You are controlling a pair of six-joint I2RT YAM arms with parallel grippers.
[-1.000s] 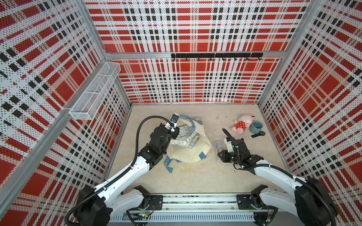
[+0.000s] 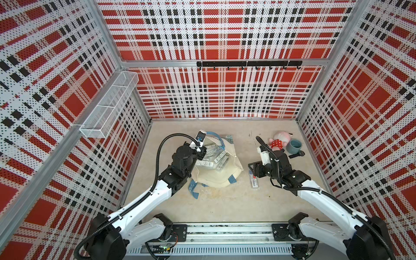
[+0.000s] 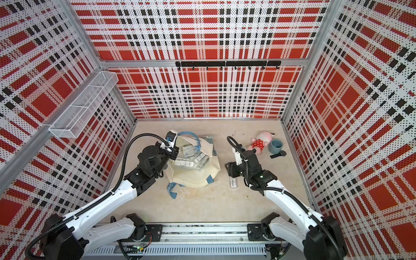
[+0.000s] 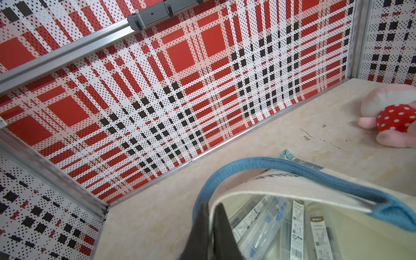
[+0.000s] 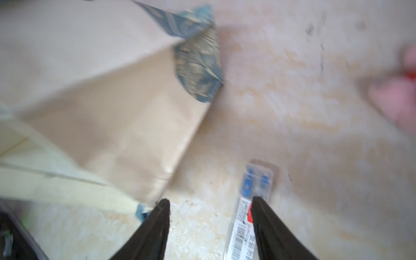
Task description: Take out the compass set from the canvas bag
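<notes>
A cream canvas bag (image 2: pixel 216 178) with blue straps lies mouth open left of centre. Its rim (image 4: pixel 277 190) is pinched between the fingers of my left gripper, holding that edge up. Several clear plastic cases with white labels (image 4: pixel 297 225) are inside the bag. One slim clear case (image 2: pixel 254 179) with blue contents and a red-and-white label lies on the table, to the right of the bag. Above the table, between that case and the bag, my right gripper stands open, empty. Its right finger (image 5: pixel 268 225) partly covers the case in the right wrist view.
A pink plush toy (image 2: pixel 280 139), a teal cup (image 2: pixel 294 146) and a black object (image 2: pixel 296 154) stand at the back right. A white wire basket (image 2: pixel 110 104) hangs on the left wall. The front of the table is clear.
The left gripper and bag rim stay almost still.
</notes>
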